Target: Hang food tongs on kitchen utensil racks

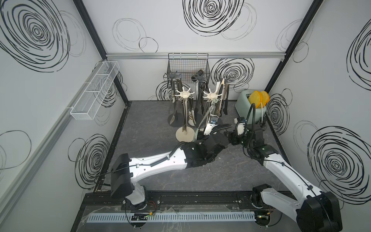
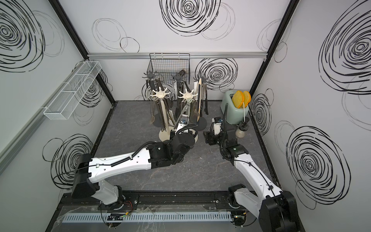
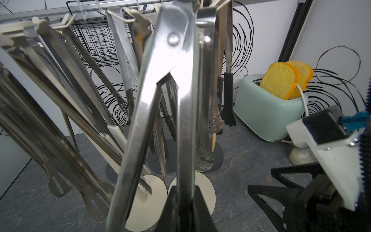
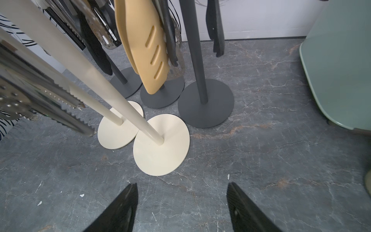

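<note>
My left gripper is shut on steel food tongs [image 3: 183, 127], held upright at the front of the right cream rack [image 1: 211, 95], their top close under its hooks. Whether they rest on a hook is not clear. The left cream rack [image 1: 184, 94] and dark racks [image 2: 150, 75] behind carry several hanging utensils. My right gripper stands apart to the right, low over the table, its fingers parted with nothing between them.
A mint toaster [image 2: 231, 110] with yellow bread slices stands at the back right. A black wire basket [image 1: 188, 61] hangs on the back rail, a white one [image 1: 94, 87] on the left wall. The table's front half is clear beneath the arms.
</note>
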